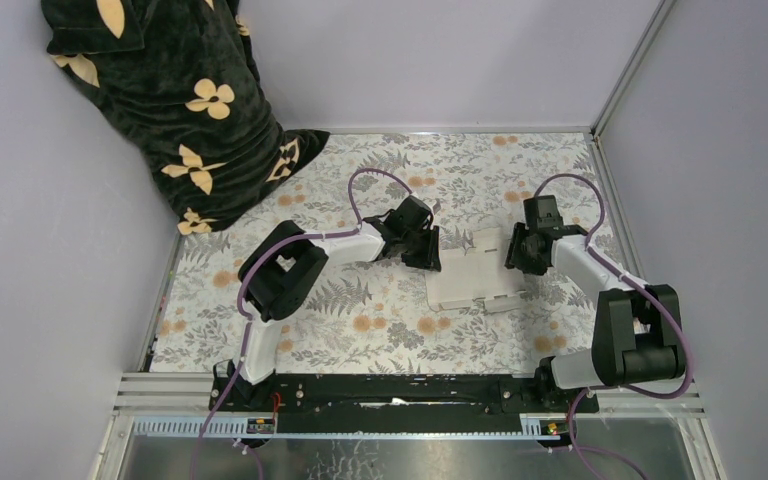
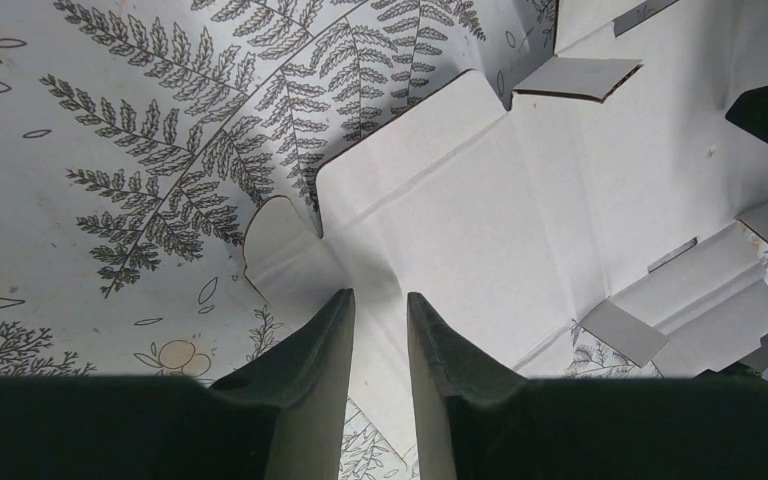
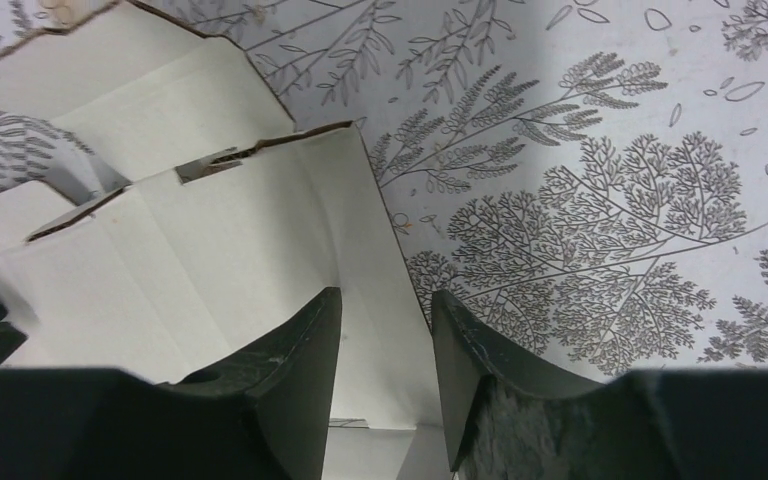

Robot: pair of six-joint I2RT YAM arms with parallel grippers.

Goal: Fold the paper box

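A white cardboard box blank (image 1: 465,275) lies on the patterned table, partly folded, with small tabs raised in the left wrist view. My left gripper is at its left end, fingertips close together over a creased edge near a side flap (image 2: 285,260); whether anything is pinched between them is hard to see. My right gripper is over the right end, part open, its fingertips either side of the long right edge of a panel (image 3: 260,260). In the top view both wrists hide parts of the cardboard.
A dark green flowered cloth (image 1: 190,120) hangs over the back left corner. The table (image 1: 360,330) is clear at the front and back. Walls close in on both sides and at the rear.
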